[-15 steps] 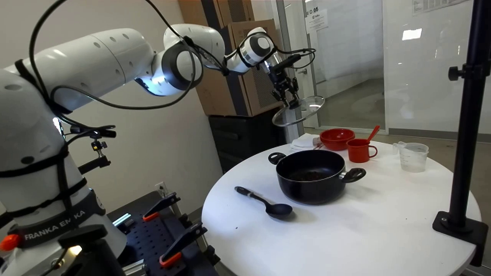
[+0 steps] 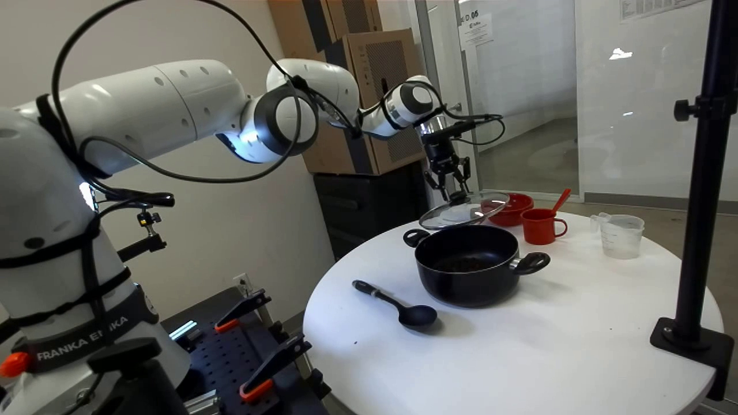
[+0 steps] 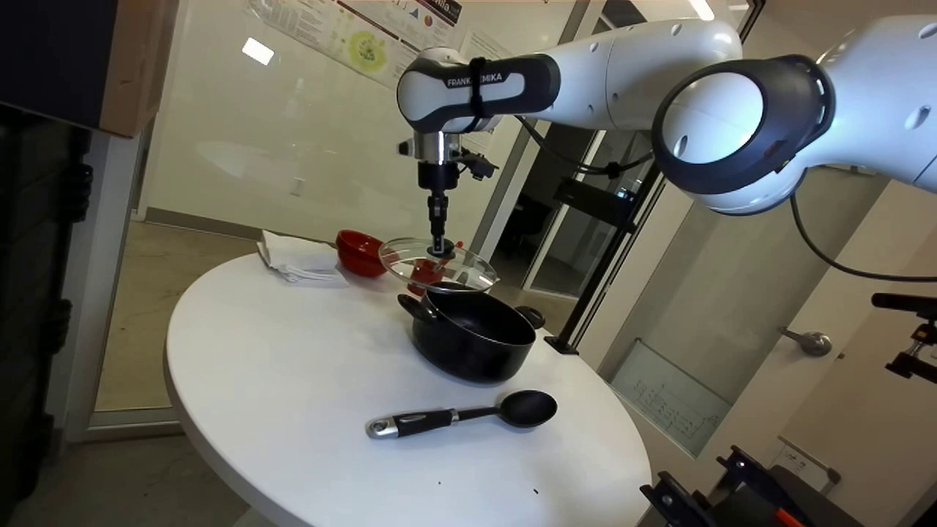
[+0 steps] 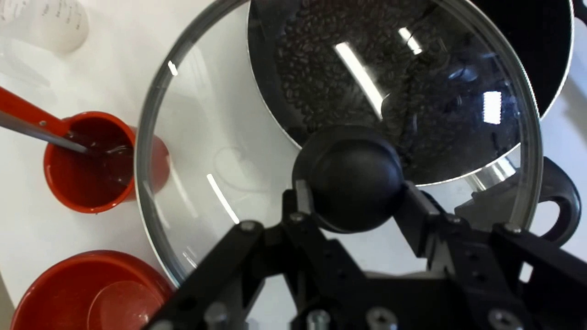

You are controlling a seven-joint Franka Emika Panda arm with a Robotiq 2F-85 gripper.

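Note:
A clear glass lid (image 2: 443,217) with a black knob (image 4: 352,178) hangs from my gripper, whose fingers are shut on the knob. The lid is slightly tilted and lies over the far side of the black pot (image 2: 467,280), not centred on it. In the wrist view its glass overlaps only part of the pot's opening, where dark beans (image 4: 330,66) show through. Whether the lid's edge touches the pot's rim I cannot tell. In exterior view 2 the gripper (image 3: 439,250) points straight down at the knob, behind the pot.
A black spoon (image 2: 417,316) lies in front of the pot. Beyond the pot stand a red bowl (image 4: 93,291), a red mug (image 4: 91,165) with a red-handled utensil, and a clear measuring cup (image 2: 621,236). White cloths (image 3: 300,258) lie near the bowl. The table's front is clear.
My gripper has come down and to the right with the lid, from high behind the pot to just above its far side. The lid now blocks part of the bowl. The pot has not moved.

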